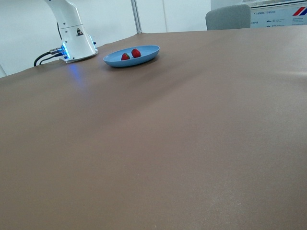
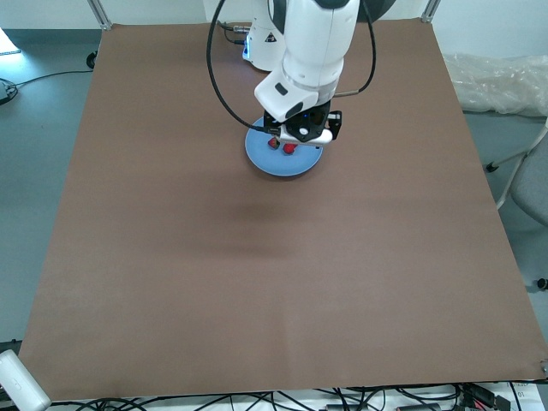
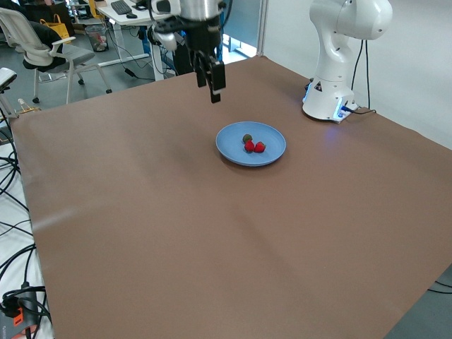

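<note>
A blue plate (image 2: 283,167) (image 1: 115,61) (image 3: 251,159) lies on the brown table near the robot base. On it are three red strawberries (image 1: 135,52) (image 3: 260,147), one with its green leafy end towards the right camera. My black gripper (image 3: 215,90) is raised above the table, and in the right view it appears up and left of the plate, with nothing visible below its fingertips. In the left view the wrist partly hides the plate. Whether the fingers are open or shut is unclear.
The brown table (image 2: 282,274) is otherwise clear. A white robot base (image 1: 76,48) with cables stands at its edge. A grey chair (image 2: 531,180) is beside the table, and cables run along the opposite edge.
</note>
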